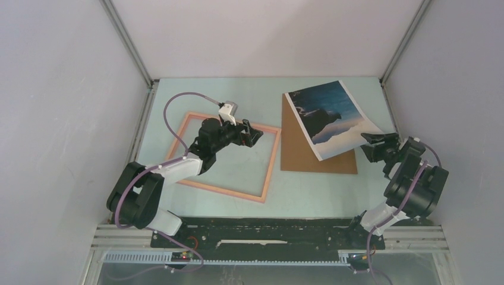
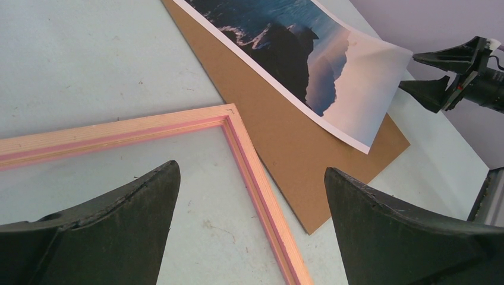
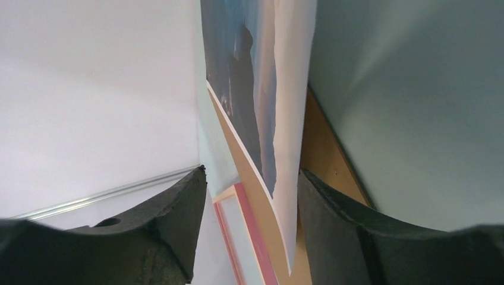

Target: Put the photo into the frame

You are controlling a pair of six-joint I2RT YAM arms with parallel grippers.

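The photo [image 1: 333,122], a dark cliff by blue sea with a pale lower end, lies askew over a brown board [image 1: 297,159]. Its end towards my right arm curves up. At that raised corner is my right gripper [image 1: 364,146], its fingers apart; in the right wrist view the photo [image 3: 286,130] runs between them, close to the right-hand finger [image 3: 324,214]. The left wrist view shows a visible gap between those fingers. A pinkish wooden frame [image 1: 271,166] lies flat at left. Over its inner area hangs my left gripper [image 1: 252,134], open and empty.
The brown board lies right beside the frame's right side. Walls close in the table [image 1: 321,199] at left, right and back. Bare table shows in front of the board and behind the frame.
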